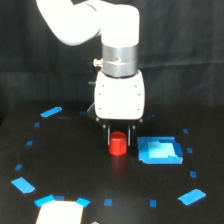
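A small red block [118, 145] appears near the middle of the dark table in the camera view. My gripper [119, 137], with its white hand and dark fingers, is directly over it, with the fingers coming down around its upper part. Whether the fingers press on the block cannot be made out against the dark background. It is also unclear whether the block touches the table. To the right is a blue open box [146, 160] with a pale patch inside; the block is outside it, to its left.
Blue tape strips [192, 197] and small blue squares mark the black table. A pale object [60, 212] stands at the front left edge. The table's left side and the front middle are mostly free.
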